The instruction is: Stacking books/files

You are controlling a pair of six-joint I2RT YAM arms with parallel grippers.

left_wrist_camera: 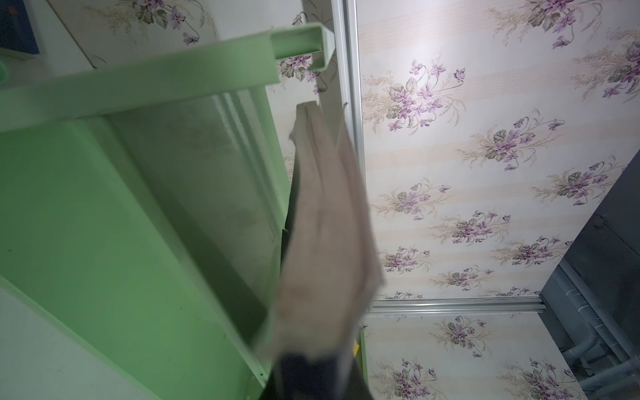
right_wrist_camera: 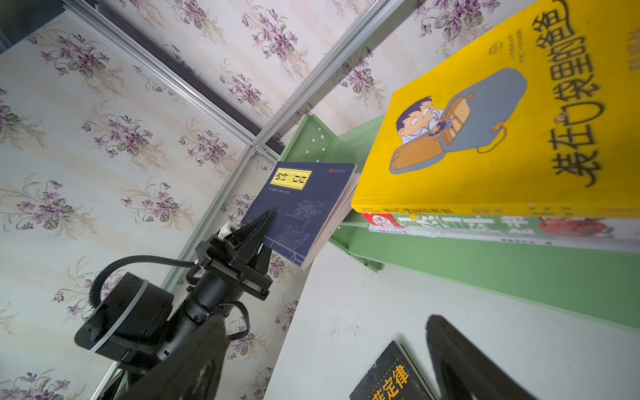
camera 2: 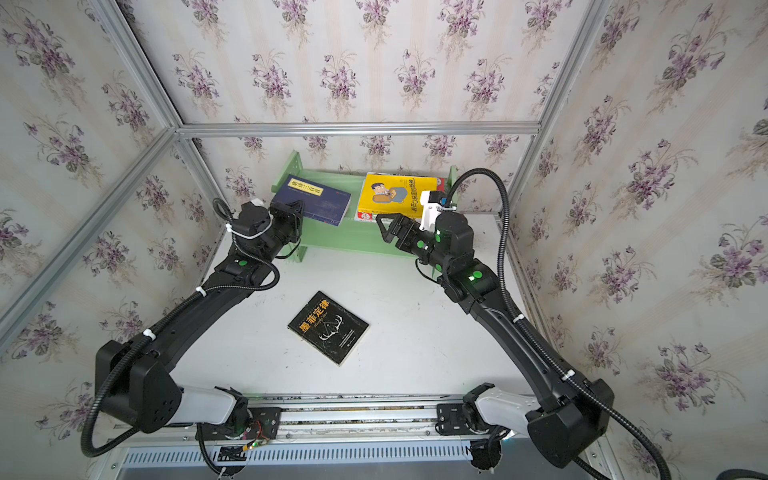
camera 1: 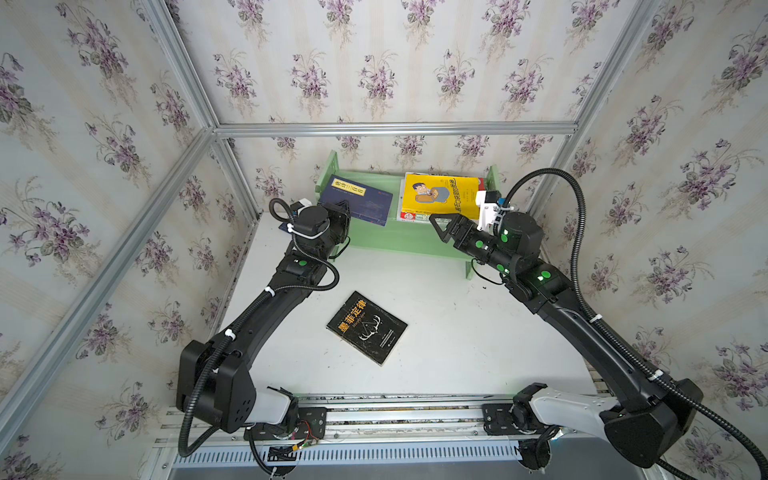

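A dark blue book (right_wrist_camera: 308, 200) with a yellow title label is tilted over the left part of the green shelf (camera 1: 400, 238). My left gripper is shut on its near edge; in the left wrist view the book's pages (left_wrist_camera: 326, 226) appear blurred and edge-on. A yellow book (camera 2: 396, 194) lies on top of other books at the shelf's right side. My right gripper (camera 1: 442, 227) stands open in front of that stack, with nothing between its fingers. A black book (camera 1: 367, 326) lies flat on the white table.
Around the black book the white table (camera 1: 448, 320) is clear. The shelf's left end panel (left_wrist_camera: 140, 83) rises close to the blue book. In the left wrist view, part of another blue book (left_wrist_camera: 16, 26) shows at the upper left corner.
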